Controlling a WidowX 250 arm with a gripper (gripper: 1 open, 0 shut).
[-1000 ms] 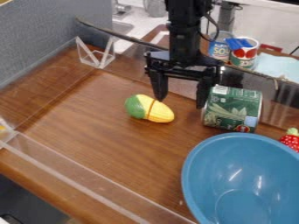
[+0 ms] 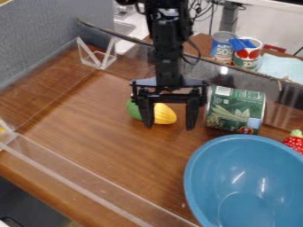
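Observation:
My black gripper (image 2: pixel 168 113) hangs open in the middle of the view, its fingers lowered around a toy corn cob (image 2: pixel 162 114) that is yellow with a green end and partly hidden by the gripper. A green can lies on its side just to the right of the gripper. A large blue bowl (image 2: pixel 246 186) fills the lower right.
A strawberry-like red item (image 2: pixel 295 142) lies at the right edge. Cans (image 2: pixel 245 55) stand at the back right behind a clear barrier. The wooden table (image 2: pixel 106 151) is clear on the left and front.
My gripper has moved down and to the left, from above and beside the green can to over the corn. The other objects have not visibly moved.

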